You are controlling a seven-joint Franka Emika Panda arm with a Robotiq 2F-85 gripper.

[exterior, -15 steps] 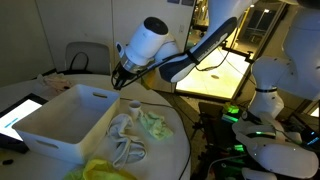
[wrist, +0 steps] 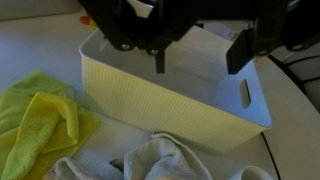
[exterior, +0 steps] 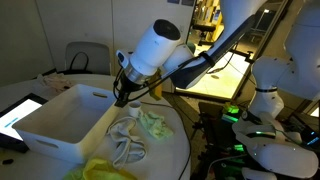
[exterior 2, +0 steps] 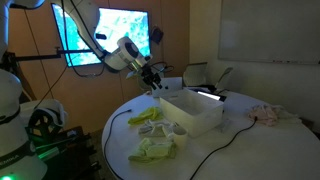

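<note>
My gripper (exterior: 122,97) hangs over the right edge of a white box (exterior: 62,145), its fingers apart in the wrist view with nothing between them. Inside, the box looks empty in the wrist view, where its ribbed wall (wrist: 165,108) crosses the middle. On the table beside it lie a yellow towel (wrist: 40,125), a grey towel (wrist: 165,160) and a pale green cloth (exterior: 155,124). A white mug (exterior: 134,109) stands between the box and the green cloth, partly cut off in the wrist view.
A bright-screened device (exterior: 18,111) lies left of the box. Behind the box is a chair (exterior: 88,57). A black cable (exterior 2: 222,147) runs across the white table (exterior 2: 260,155), whose near right part is largely clear in exterior view 2.
The gripper came down toward the box's right edge near the mug. The box, towels and mug have stayed in place.
</note>
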